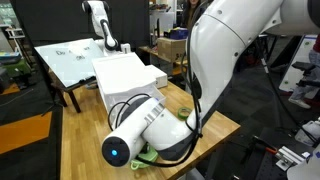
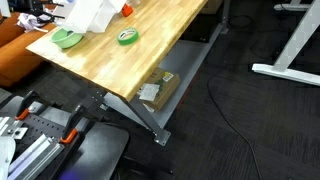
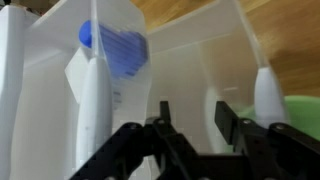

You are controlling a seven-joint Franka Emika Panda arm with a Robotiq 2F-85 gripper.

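In the wrist view my gripper stands partly open at the bottom, its two dark fingers apart. White walls of a box point(image 3: 190, 65) rise ahead of them and fill the gap. Whether either finger touches a wall, I cannot tell. Something blue point(image 3: 122, 52) lies inside the box, left of the fingers. A green bowl point(image 3: 302, 112) shows at the right, outside the wall. From exterior view 2, the white box point(image 2: 92, 16) is beside the green bowl point(image 2: 66, 39). The arm hides most of the bowl in exterior view 1.
A green tape roll point(image 2: 128, 36) lies on the wooden table point(image 2: 150, 60) near its edge, with an orange item point(image 2: 127, 10) behind it. Bare tabletop surrounds the roll. Below the table is a shelf with a small brown box point(image 2: 160, 90).
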